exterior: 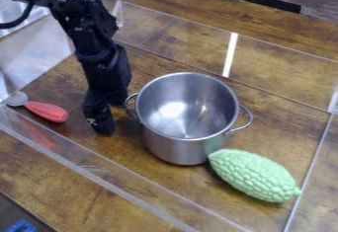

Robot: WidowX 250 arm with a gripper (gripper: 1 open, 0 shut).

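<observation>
My black gripper (103, 119) hangs low over the wooden table just left of a steel pot (187, 120), its fingertips down by the tabletop near the pot's left handle, open with nothing seen held. A red-handled tool (45, 111) with a metal end lies to the left of the gripper. A green bumpy corn-shaped object (251, 175) lies at the pot's front right.
Bare wooden table (278, 58) fills the back and right, marked by pale strips. Clear edges or panels run along the left and front. A small blue item sits at the bottom left corner.
</observation>
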